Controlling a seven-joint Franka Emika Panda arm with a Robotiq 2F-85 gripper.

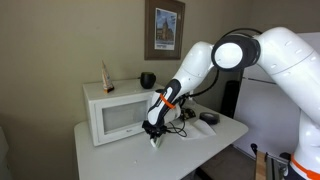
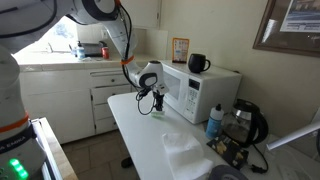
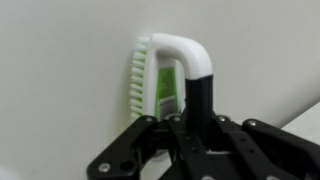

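In the wrist view a white and green scrub brush (image 3: 166, 85) with pale bristles along one side fills the middle. My gripper is shut on the dark part of its handle, which runs down between the fingers. In exterior view 1 the gripper (image 1: 153, 129) is low over the white table (image 1: 110, 160), in front of the microwave, with the brush (image 1: 156, 141) small beneath it. The second exterior view shows the gripper (image 2: 158, 100) just above the tabletop. Whether the bristles touch the table, I cannot tell.
A white microwave (image 1: 122, 117) stands close behind the gripper, with a black mug (image 1: 148, 80) on top. A white cloth (image 2: 186, 157), a blue bottle (image 2: 215, 122) and a glass kettle (image 2: 248, 122) lie farther along the table. The table's front left is bare.
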